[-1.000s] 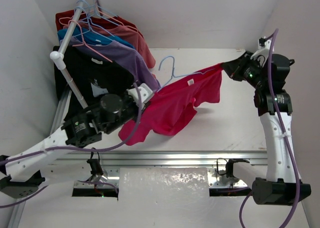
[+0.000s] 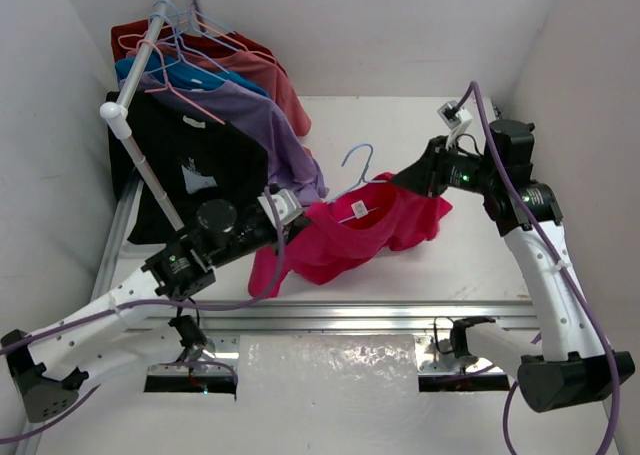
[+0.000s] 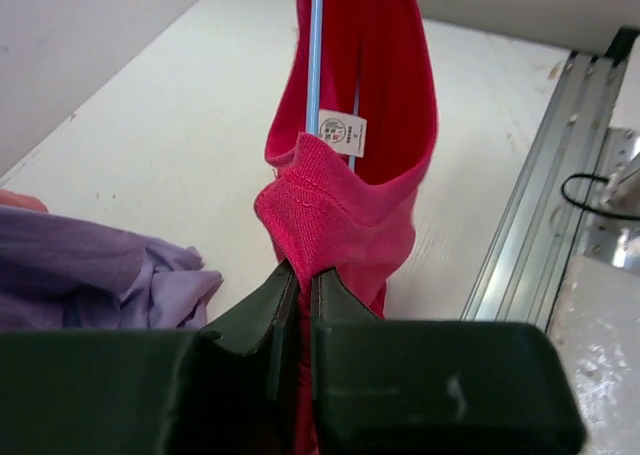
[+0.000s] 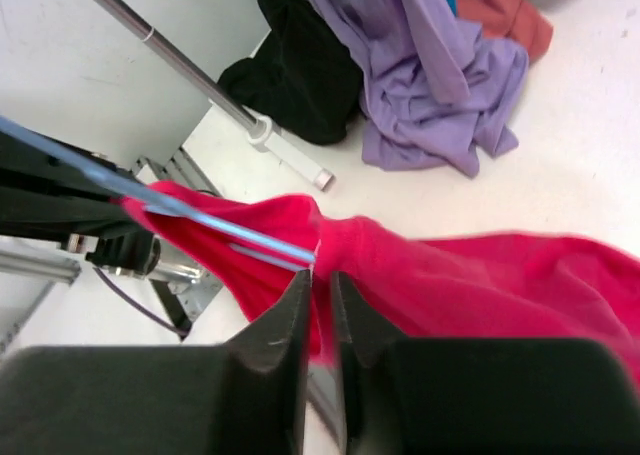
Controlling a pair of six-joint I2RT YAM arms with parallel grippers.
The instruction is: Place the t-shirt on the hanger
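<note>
The pink t-shirt (image 2: 345,237) hangs in folds between my grippers, its lower part over the table. A light blue hanger (image 2: 362,165) has its hook above the shirt's neck, and its arms run into the cloth at both shoulders. At the left shoulder, my left gripper is shut on bunched pink fabric. In the right wrist view the hanger arm (image 4: 215,223) reaches the cloth just by my right gripper. Those fingers look slightly apart with pink showing between them; whether they pinch the cloth is unclear. A white neck label (image 3: 342,132) faces up.
On the left, a white rack rail (image 2: 147,50) carries several hangers with shirts. The black shirt (image 2: 190,165) and purple shirt (image 2: 265,140) lie close to my left arm. Bare table (image 2: 470,260) spreads to the right; a metal rail (image 2: 330,318) edges the front.
Over the last second the shirt's neck and hanger moved lower in the top view. My right gripper moved left from the stretched shoulder cloth to the hanger's right side. The left gripper kept its hold.
</note>
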